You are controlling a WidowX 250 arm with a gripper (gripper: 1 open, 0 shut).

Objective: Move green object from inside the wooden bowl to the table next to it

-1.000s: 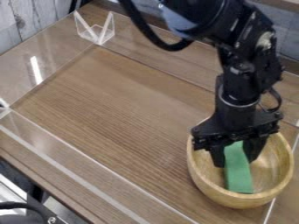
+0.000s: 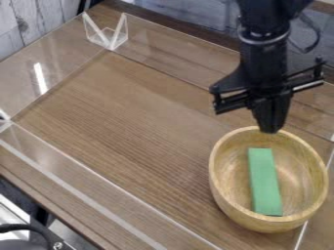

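The green object (image 2: 264, 183), long and block-shaped, lies inside the wooden bowl (image 2: 228, 195) at the lower right. Its length runs from the back of the bowl toward the front, and all of it appears uncovered. Above the bowl's back rim is my black gripper (image 2: 271, 119), pointing down and apart from the green object. Dark fingers blend together at this angle, and they are closed. Nothing green shows at the fingertips.
Bare wooden table (image 2: 124, 127) stretches left of the bowl. A clear wire-like holder (image 2: 107, 31) stands at the far left back. Black cables (image 2: 29, 232) lie at the bottom left corner. The bowl sits close to the right edge of the picture.
The fingers of my gripper have closed without getting hold of the green object in the wooden bowl. My gripper has risen out of the bowl and moved back, uncovering the green object. The object remains in the bowl, in about the same place.
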